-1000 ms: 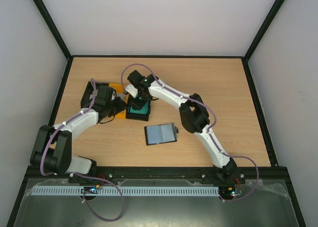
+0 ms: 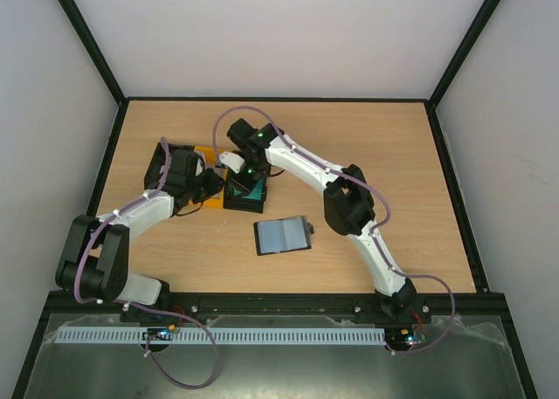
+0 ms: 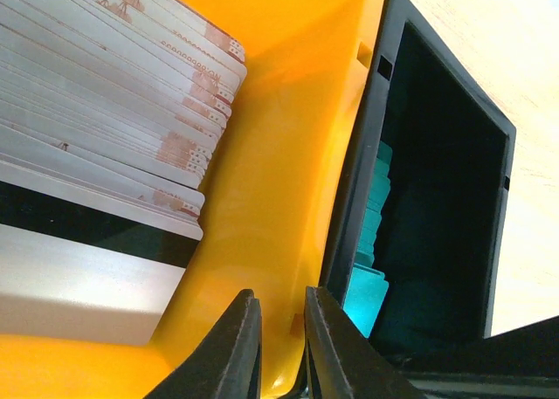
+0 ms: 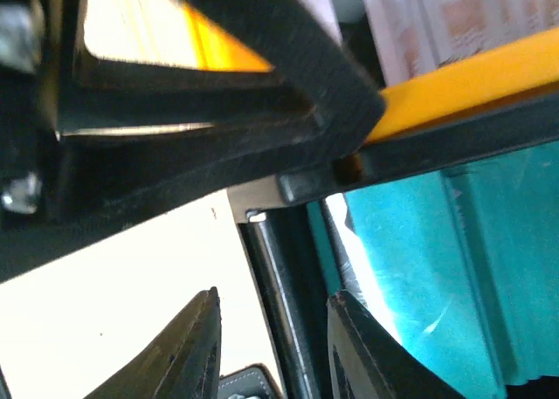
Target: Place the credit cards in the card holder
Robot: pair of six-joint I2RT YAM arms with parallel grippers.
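The teal cards point(image 3: 365, 299) lie in a black bin point(image 3: 505, 154), and pale cards point(image 3: 96, 93) fill the yellow bin point(image 3: 332, 168) against its left side. My left gripper is shut on the yellow bin's wall near its front corner. Over the black bin's edge, my right gripper stands part open; the bin's black wall shows between its fingers, one of them close to the teal cards. No card shows in its grasp. In the top view, the card holder point(image 2: 283, 235) lies open on the table, its pale inner pages facing up.
Another black bin point(image 2: 154, 168) stands at the far left, beyond the left arm. All the bins sit close side by side. The table point(image 2: 402, 198) is clear on the right and at the front around the holder.
The black bin with the teal cards has shifted slightly to the right. My right arm's elbow has swung a little rightward. The left arm has barely moved, and the holder stays in place.
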